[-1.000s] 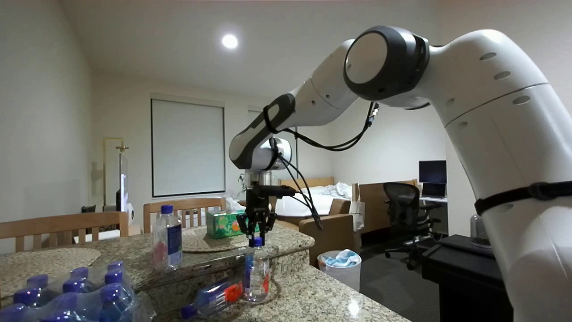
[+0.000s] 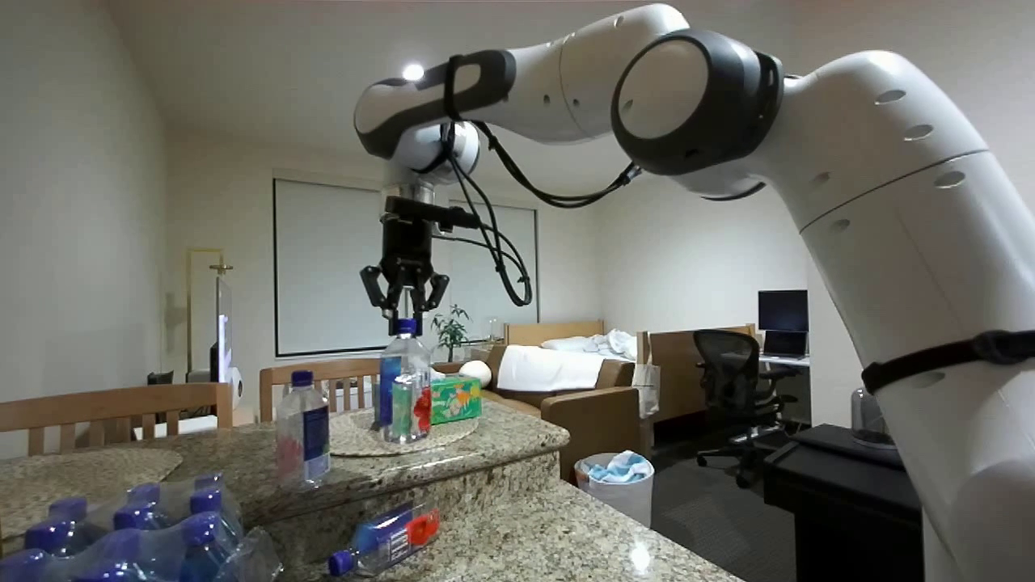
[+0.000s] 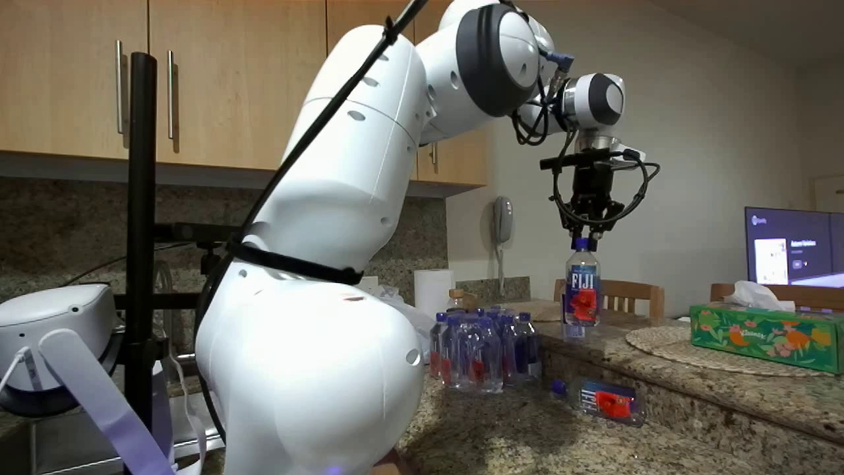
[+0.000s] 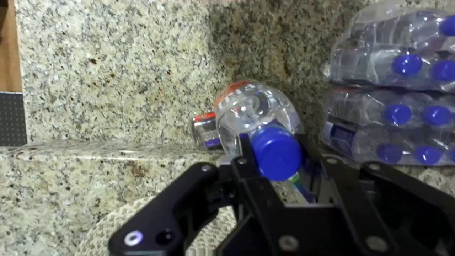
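Observation:
My gripper [image 2: 405, 322] is shut on the blue cap [image 4: 277, 154] of a clear water bottle [image 2: 403, 383]. The bottle hangs upright, and in the second exterior view its red-flowered FIJI label [image 3: 583, 293] faces the camera. A second bottle [image 2: 303, 432] stands on the raised granite ledge [image 2: 514, 436]. Another bottle [image 3: 605, 400] lies on its side on the lower counter, against the ledge's step. In the wrist view, the held bottle hides most of that lying bottle [image 4: 207, 130].
A plastic-wrapped pack of several bottles [image 3: 479, 352] stands on the lower counter. On the ledge, a green tissue box [image 3: 767, 339] rests on a round woven mat [image 3: 661, 342]. Open counter [image 4: 115, 76] lies beside the step.
The gripper has risen with the bottle, lifting it off the lower counter, and has moved left in the first exterior view. The lying and standing bottles have not moved.

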